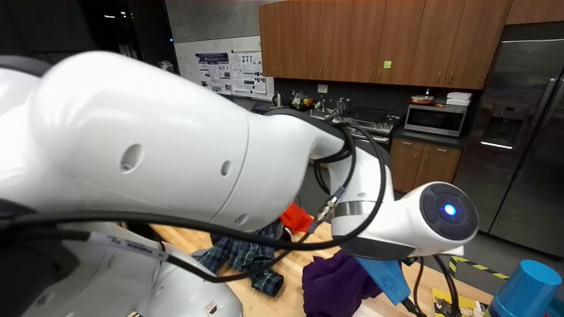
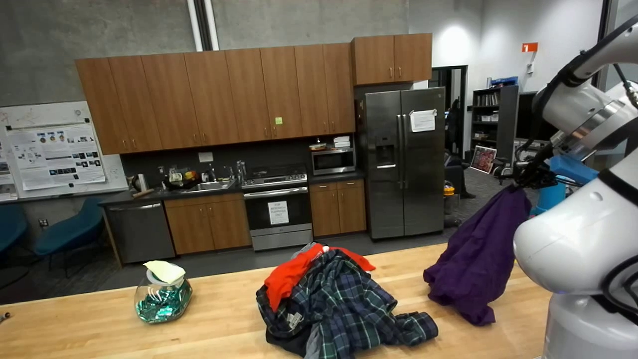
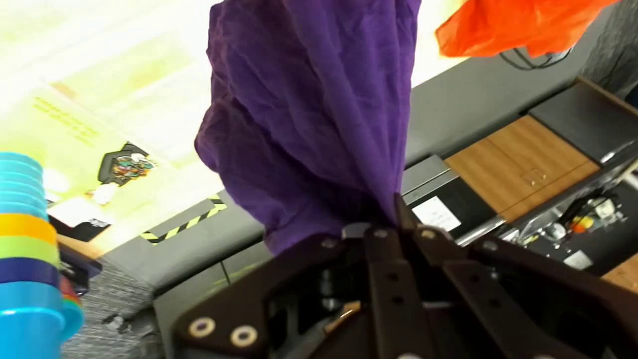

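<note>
A purple cloth (image 2: 475,257) hangs from my gripper (image 2: 521,179), its lower end resting on the wooden table at the right. In the wrist view the cloth (image 3: 311,113) runs up to the fingertips, where my gripper is shut on a gathered edge of it. The arm covers part of the scene in exterior view 1, but the cloth's bunched body (image 1: 335,285) shows below the wrist. Apart from it, a heap with a dark plaid shirt (image 2: 359,299) and a red cloth (image 2: 293,278) lies mid-table.
Stacked colourful cups (image 3: 27,257) and a yellow printed sheet (image 1: 460,304) are at the table's end near the gripper. A glass bowl of green shiny stuff (image 2: 163,301) stands at the far left. Bare tabletop (image 2: 224,311) lies between bowl and heap.
</note>
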